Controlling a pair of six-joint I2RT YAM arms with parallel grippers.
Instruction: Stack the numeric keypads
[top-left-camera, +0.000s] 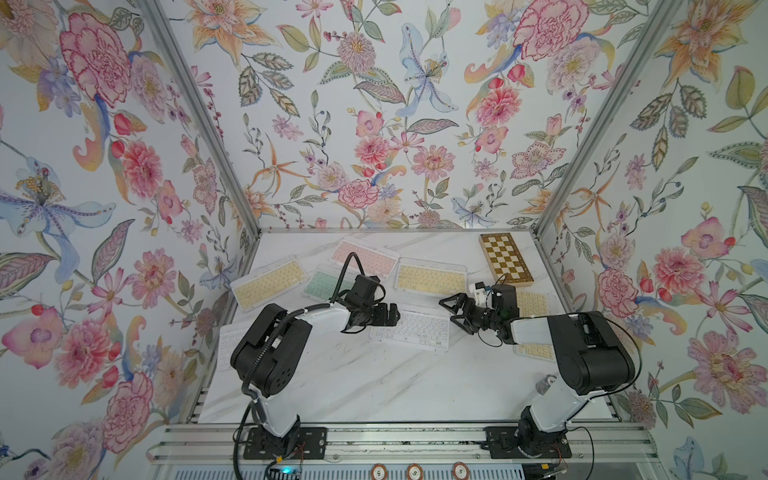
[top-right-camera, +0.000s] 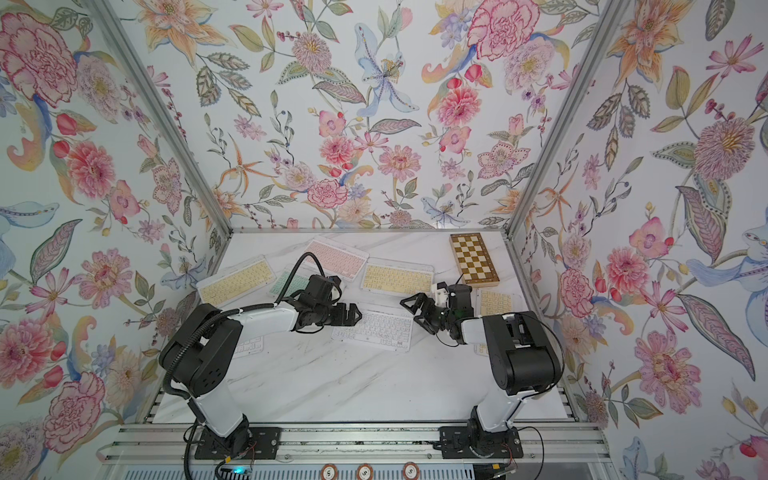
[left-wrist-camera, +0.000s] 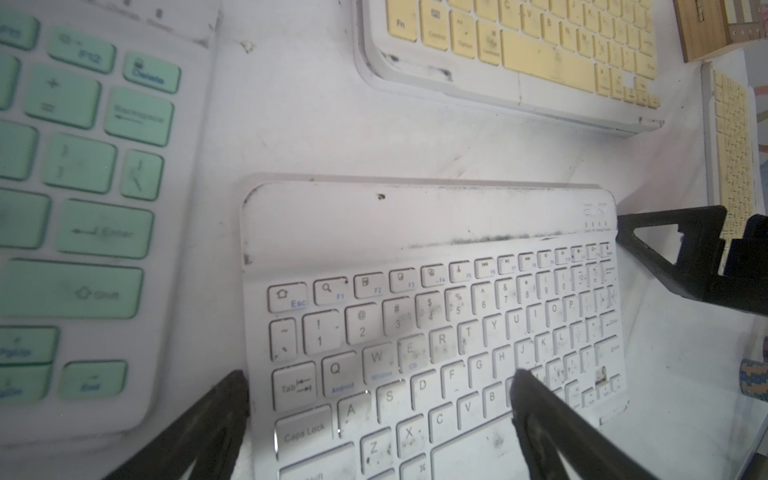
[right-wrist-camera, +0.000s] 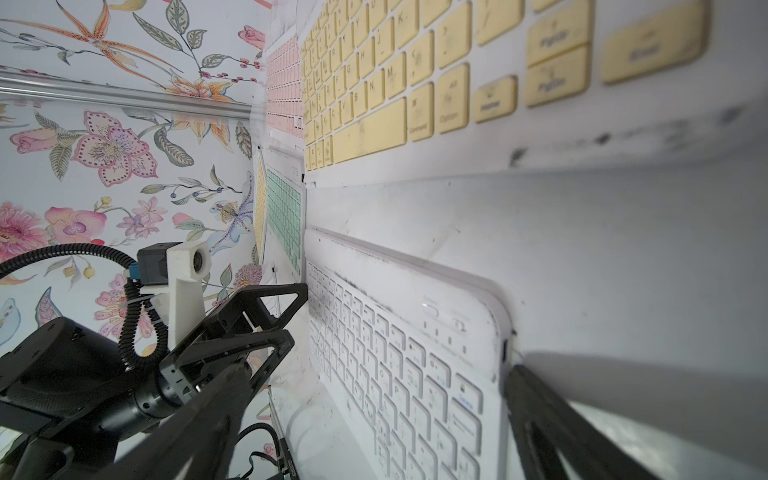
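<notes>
A white keyboard (top-left-camera: 414, 329) lies flat in the middle of the table. My left gripper (top-left-camera: 390, 314) is at its left end, its fingers wide apart in the left wrist view, one beside the keyboard's left edge and the other over the keys. At the right end, my right gripper (top-left-camera: 453, 312) is open; in the right wrist view one of its fingers (right-wrist-camera: 537, 408) lies close to the keyboard's edge. Behind are a yellow keyboard (top-left-camera: 430, 277), a pink one (top-left-camera: 364, 260) and a green one (top-left-camera: 321, 284). I make out no separate numeric keypad.
Another yellow keyboard (top-left-camera: 269, 283) lies at the back left, and one more is partly hidden behind the right arm. A checkered board (top-left-camera: 505, 257) stands back right. At far left a white keyboard (top-right-camera: 249, 345) shows partly. The table's front middle is clear.
</notes>
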